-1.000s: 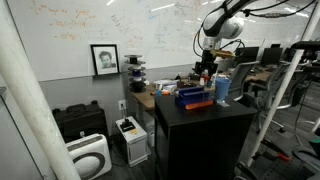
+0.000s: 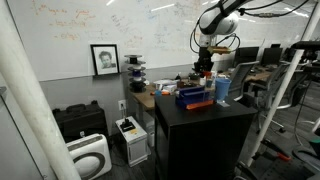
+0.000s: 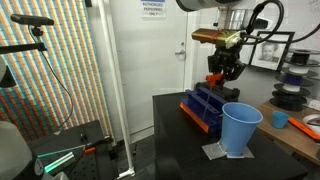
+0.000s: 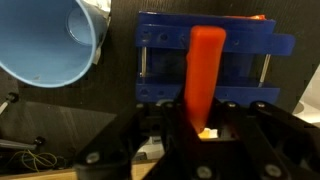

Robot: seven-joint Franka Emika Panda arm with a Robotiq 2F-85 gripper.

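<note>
In the wrist view, an orange-red elongated object [image 4: 204, 70] stands out from between the fingers of my gripper, which is shut on it. Beneath it lies a blue rack [image 4: 160, 38] with open slots and metal rods. In the second exterior view, the red object [image 3: 215, 78] hangs just above the blue rack [image 3: 207, 110] on the dark table. A light-blue cup [image 3: 240, 132] stands upright beside the rack; the wrist view shows the cup [image 4: 45, 40] open and empty-looking. Where the fingers touch the object is partly hidden.
The dark table [image 2: 205, 135] carries the rack and cup, with a red item [image 2: 200, 105] at the rack's near side. Bare tabletop lies in front of the rack. Behind are another workbench with black spools [image 3: 291, 86] and a small blue mug [image 3: 279, 119].
The arm and gripper have risen above the rack over the last second, the red object with them. The rack and cup have stayed put.
</note>
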